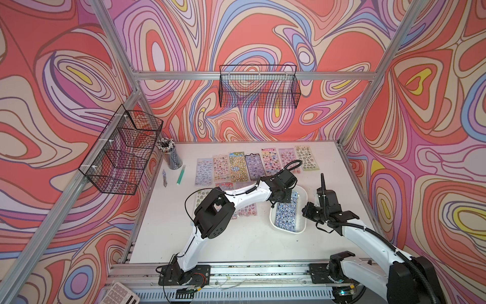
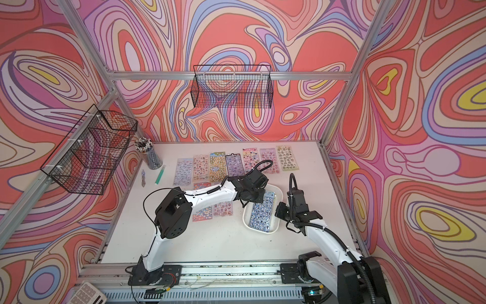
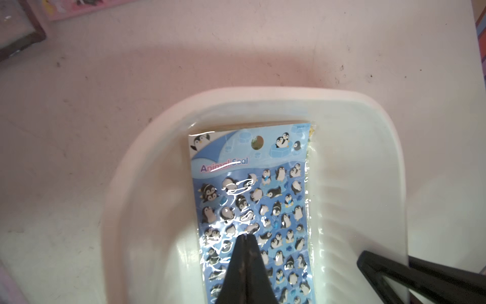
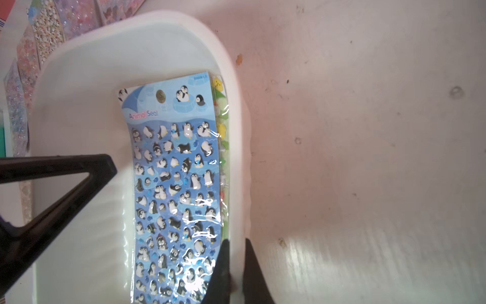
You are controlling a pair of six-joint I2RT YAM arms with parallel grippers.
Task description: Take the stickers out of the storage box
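Note:
The white oval storage box (image 1: 302, 228) stands on the table, right of centre. Inside lies a blue penguin sticker sheet (image 3: 273, 197) marked "Animal Seal", with the green and yellow edge of another sheet (image 4: 223, 121) showing beneath it. My left gripper is over the penguin sheet, shut, nothing visible between its fingers; contact with the sheet cannot be judged. At the box's right side, my right gripper has one finger inside and one outside the wall, shut on the thin white rim. The sheets under the top one are mostly hidden.
Several sticker sheets (image 1: 204, 171) lie in a row along the back, with more (image 2: 222, 208) partly behind the left arm. A pen holder (image 1: 174, 159) and a green strip (image 1: 180, 174) stand at the left. Front table space is clear.

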